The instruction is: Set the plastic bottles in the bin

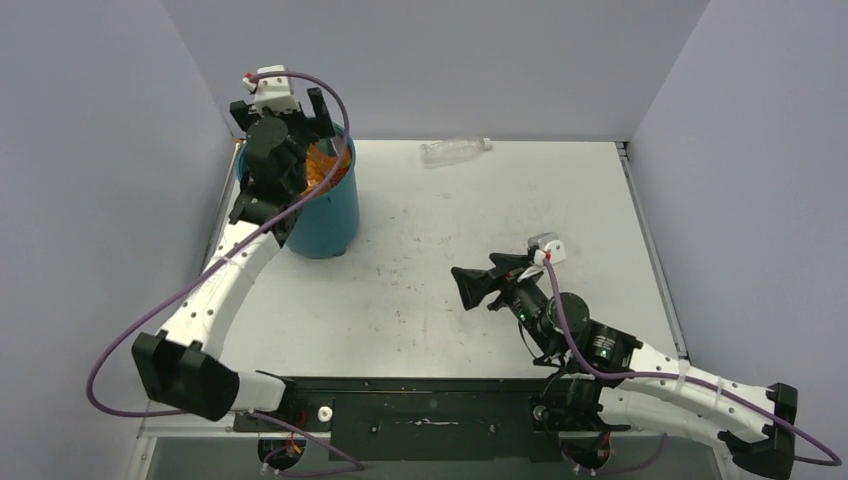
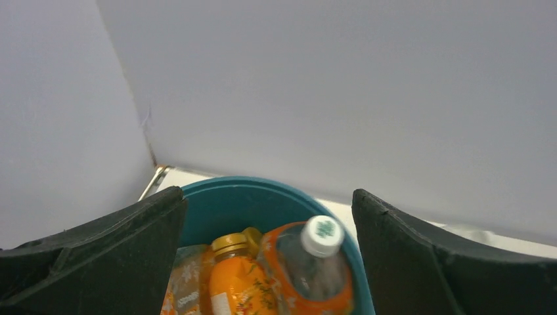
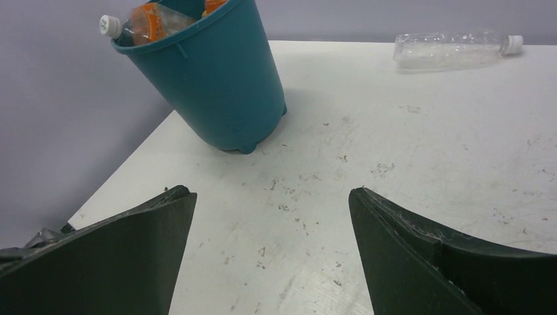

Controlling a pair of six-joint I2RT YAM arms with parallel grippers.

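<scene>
A clear plastic bottle with a white cap (image 1: 455,151) lies on its side near the back wall; the right wrist view shows the same clear bottle (image 3: 453,49) at upper right. The teal bin (image 1: 330,220) stands at the back left. Inside it are several bottles, among them an orange one (image 2: 240,282) and a white-capped one (image 2: 315,269). My left gripper (image 1: 280,105) is open over the bin, its fingers spread and nothing gripped. My right gripper (image 1: 484,275) stands open above the front right of the table, with empty space between its fingers.
The white table (image 1: 420,260) is bare between the bin and my right gripper. Grey walls enclose the back (image 1: 450,70) and both sides. In the right wrist view, a white-capped bottle (image 3: 148,25) sticks out over the bin's rim.
</scene>
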